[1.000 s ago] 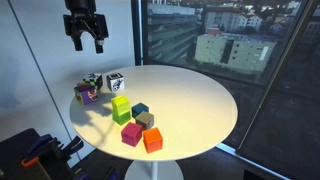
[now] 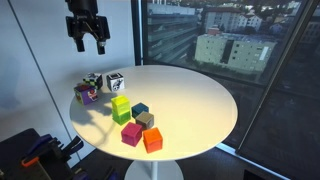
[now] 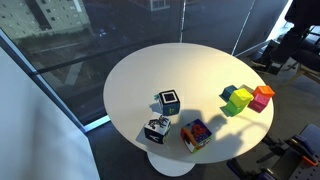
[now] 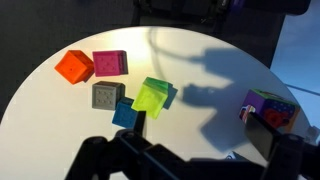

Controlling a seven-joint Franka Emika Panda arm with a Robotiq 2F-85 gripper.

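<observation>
High over the left side of the table, my gripper (image 2: 91, 47) is open with nothing between its fingers. Well below it, a yellow-green cube (image 2: 120, 103) rests on a green cube (image 2: 121, 116). Close by sit a blue cube (image 2: 141, 107), a grey cube (image 2: 146, 118), a magenta cube (image 2: 131, 133) and an orange cube (image 2: 152, 139). From above, the wrist view shows the yellow-green cube (image 4: 149, 99) beside the blue one (image 4: 125, 114); dark fingers (image 4: 118, 155) fill the lower edge.
Three picture-covered cubes stand apart at the left: a black-and-white one (image 2: 115, 82), a dark one (image 3: 168, 102) and a multicoloured one (image 3: 196, 134). The round white table (image 2: 195, 100) is bare across its middle and right. Windows stand behind it.
My gripper has shifted slightly to the right in exterior view 1, still high and open. The cubes have not moved.
</observation>
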